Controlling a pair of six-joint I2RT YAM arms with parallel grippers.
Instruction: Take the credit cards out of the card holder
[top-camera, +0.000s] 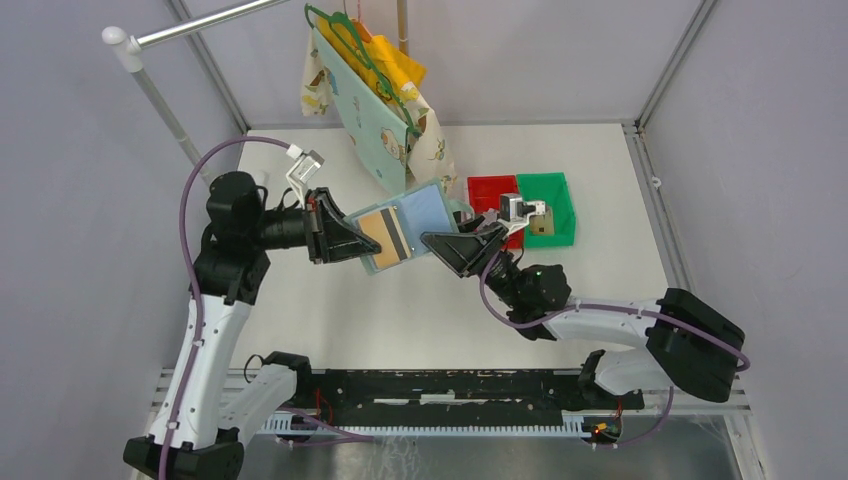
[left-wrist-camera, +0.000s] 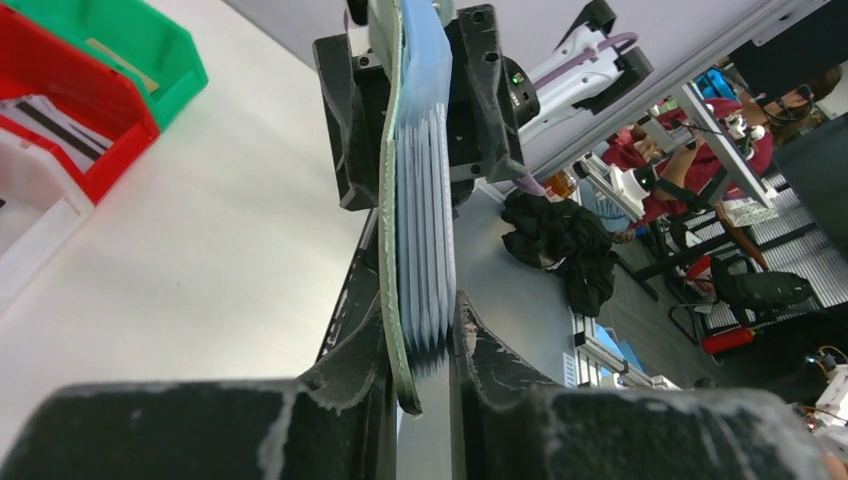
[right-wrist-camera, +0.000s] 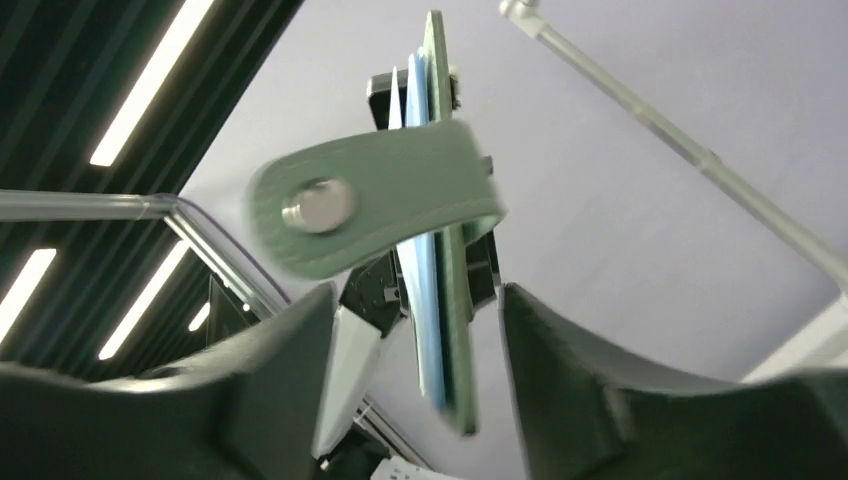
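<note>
The card holder (top-camera: 405, 220) is held up between the grippers, a tan card with a dark stripe in its clear sleeve. My left gripper (top-camera: 368, 245) is shut on its left end; in the left wrist view the edges of several sleeves (left-wrist-camera: 425, 230) run up from between the fingers. My right gripper (top-camera: 435, 243) is at the holder's right end. In the right wrist view its blurred fingers (right-wrist-camera: 575, 390) stand apart either side of the holder, whose green strap (right-wrist-camera: 390, 185) with a metal snap juts out. Whether they touch it I cannot tell.
A red bin (top-camera: 490, 190) and a green bin (top-camera: 550, 190) holding cards stand behind the right arm. Clothes (top-camera: 365, 90) hang from a rack at the back. The front of the white table (top-camera: 350, 310) is clear.
</note>
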